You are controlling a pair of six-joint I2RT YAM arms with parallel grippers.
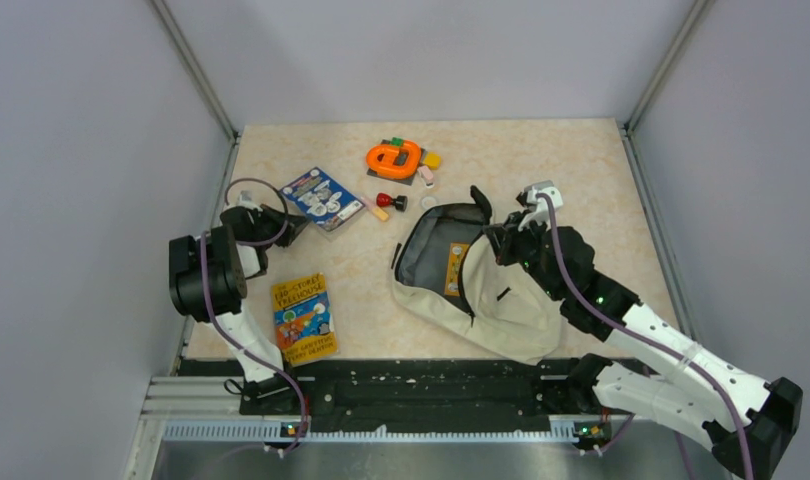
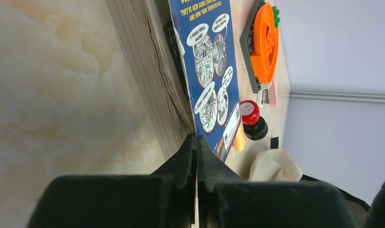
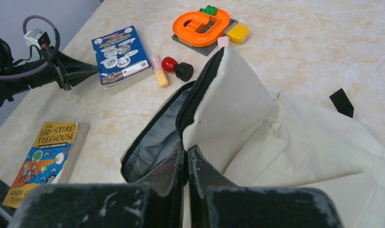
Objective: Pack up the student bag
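A blue book [image 1: 321, 195] lies at the back left, its page edges facing my left gripper, which is shut with its tips against the cover's edge. A yellow Treehouse book [image 1: 303, 318] lies at the front left. The cream bag [image 1: 431, 305] lies open at centre right, a yellow item [image 1: 454, 268] visible inside. My right gripper is shut at the bag's dark zipper edge and cream fabric [image 3: 233, 95]; whether fabric is between its fingers I cannot tell.
An orange toy [image 1: 393, 158], yellow block [image 1: 432, 160], red-and-black object [image 1: 391, 202], pink-yellow stick [image 1: 376, 210] and small pale items [image 1: 426, 176] sit at the back middle. The table's back right is clear.
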